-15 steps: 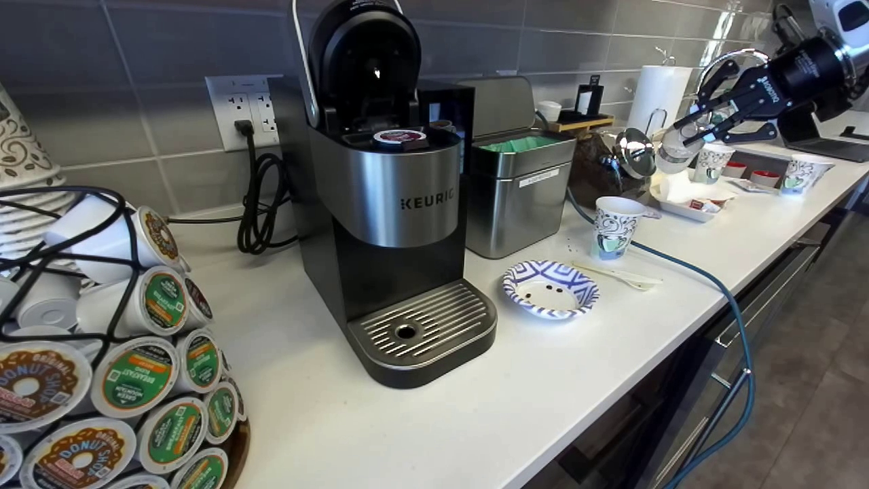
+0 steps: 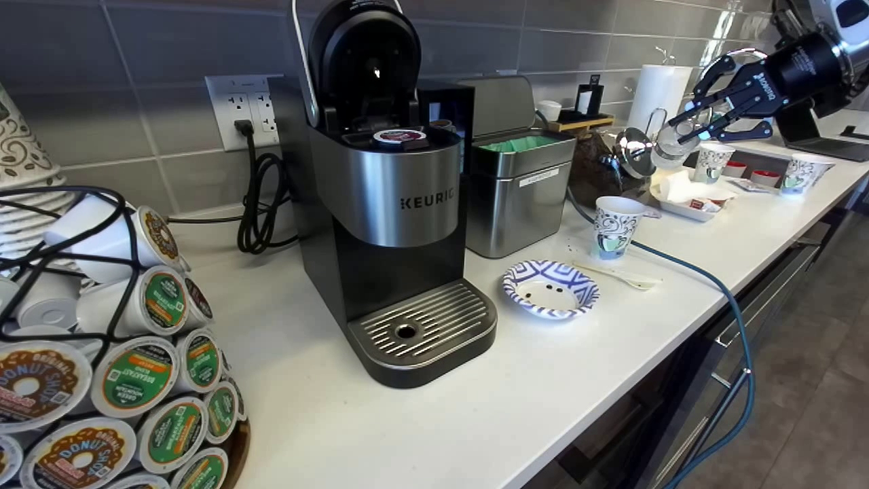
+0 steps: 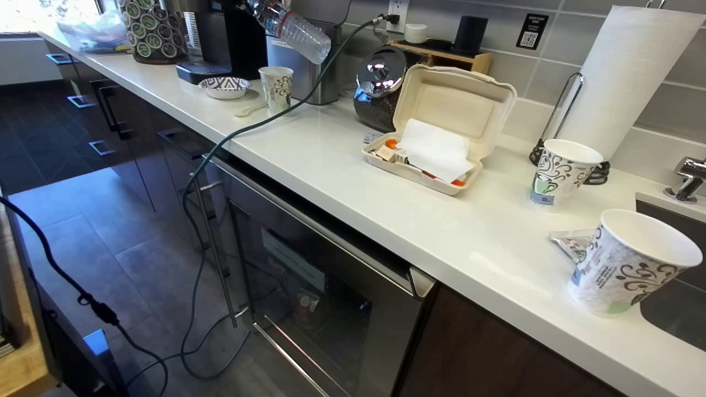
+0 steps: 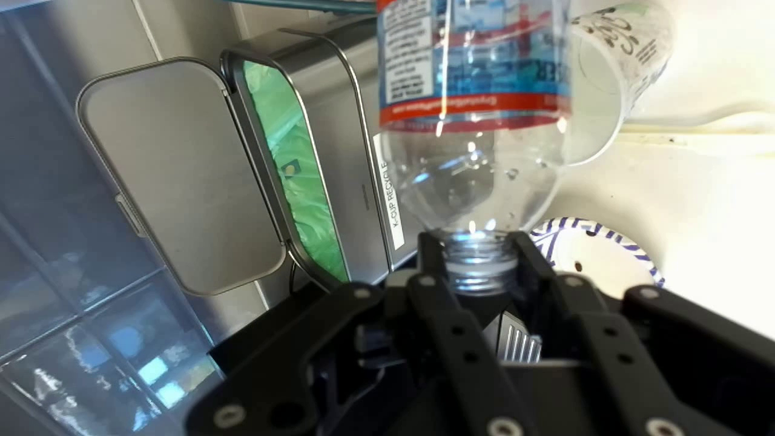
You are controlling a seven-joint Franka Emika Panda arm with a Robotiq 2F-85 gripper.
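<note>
A clear plastic bottle with a blue and red label (image 4: 476, 65) is gripped at its neck by my gripper, whose dark fingers close on either side. In exterior view 1 the gripper (image 2: 707, 122) is at the upper right, holding the bottle (image 2: 674, 147) tilted above the counter, in line with a round dark jar. The bottle (image 3: 294, 30) hangs at the top of exterior view 2, its base sloping down to the right. No liquid can be made out inside it.
A steel bin (image 2: 521, 200) stands with its lid up and a green liner showing. The Keurig machine (image 2: 391, 187), a patterned bowl (image 2: 550, 289), a paper cup (image 2: 615, 228) and a food box (image 3: 423, 175) occupy the counter. A cable (image 3: 245, 125) crosses its edge.
The arm has shifted slightly left and up with the bottle still in the gripper. The things on the counter look unmoved.
</note>
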